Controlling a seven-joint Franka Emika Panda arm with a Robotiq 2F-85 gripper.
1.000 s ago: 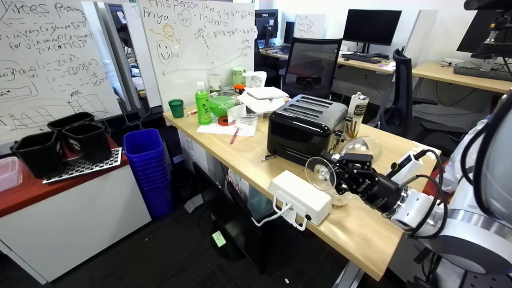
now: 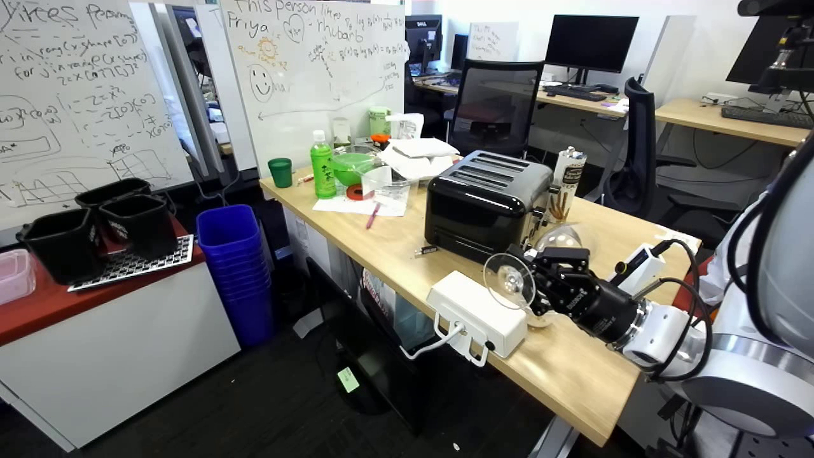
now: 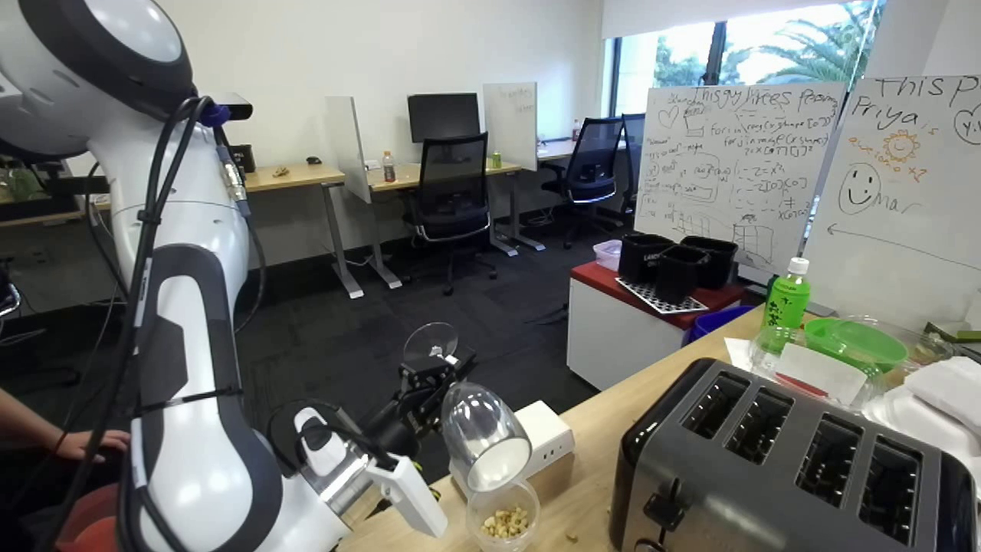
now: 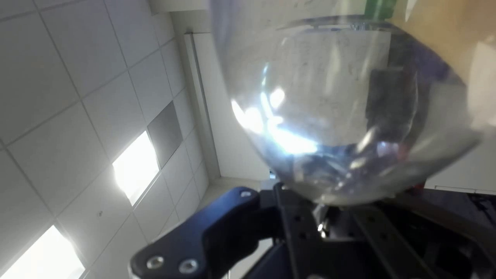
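A clear stemmed glass (image 3: 483, 428) is tilted mouth-down in exterior view 2, its opening just above a clear cup (image 3: 520, 544) holding light-brown bits (image 3: 506, 524). My gripper (image 2: 531, 278) is shut on the glass's stem, with the round foot (image 2: 509, 281) sticking out on one side of it. Close up in the wrist view, the clear bowl (image 4: 334, 102) fills much of the picture and looks empty, and the gripper sits at its base. In exterior view 1 the cup is mostly hidden behind the gripper and the white box.
A white box (image 2: 479, 314) with a cable lies at the table's front edge, close beside the gripper. The black toaster (image 2: 488, 210) stands just behind. A printed cylindrical container (image 2: 566, 183) is past it. Bare tabletop (image 2: 587, 374) lies toward the near right corner.
The glass's bowl has swung lower and a little left, as the gripper turned, so more of it is behind the gripper in exterior view 1. The foot has shifted only slightly.
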